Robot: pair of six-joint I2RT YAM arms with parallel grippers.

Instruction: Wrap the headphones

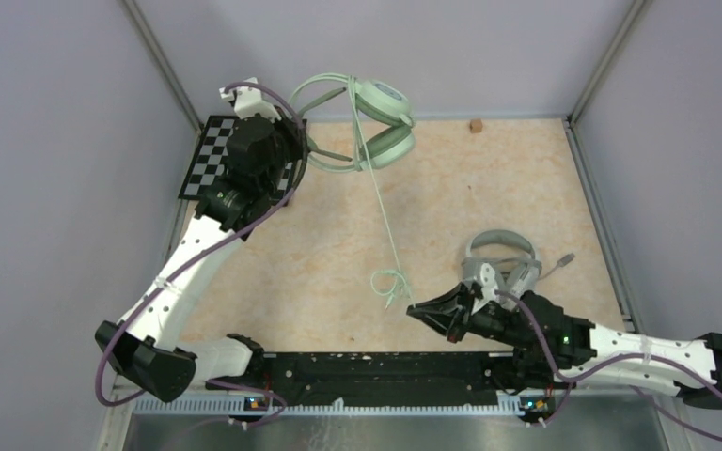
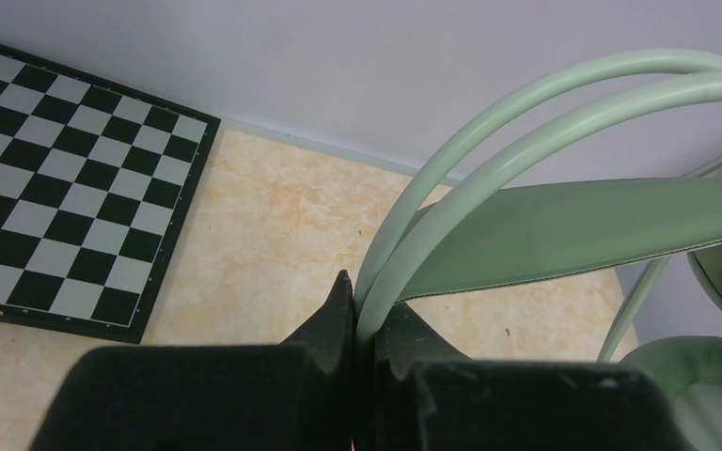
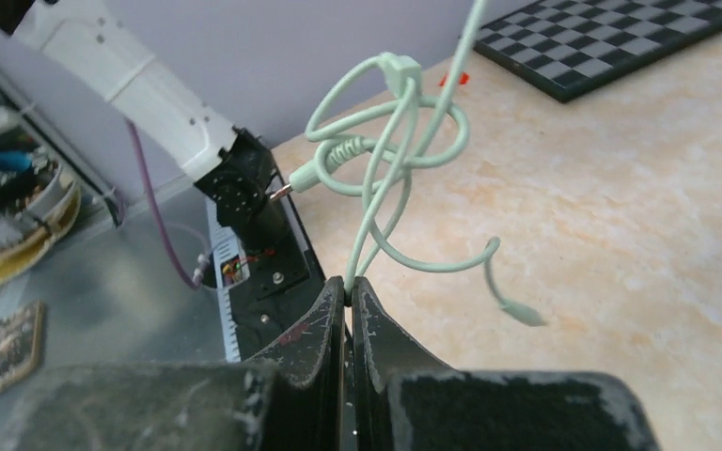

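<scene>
Mint-green headphones (image 1: 385, 144) hang in the air at the upper middle of the top view. My left gripper (image 1: 303, 141) is shut on their headband (image 2: 442, 202). A cable (image 1: 378, 194) runs from the bundled headband down toward my right gripper (image 1: 411, 307), which is low at the front right. In the right wrist view my right gripper is shut on the thin cable, with a loose coil, plug (image 3: 306, 176) and ends dangling above and beside its fingertips.
A checkerboard (image 1: 209, 160) lies at the back left. Grey headphones (image 1: 500, 239) lie at the right, partly behind my right arm. A small wooden block (image 1: 476, 125) sits at the back. The middle of the table is clear.
</scene>
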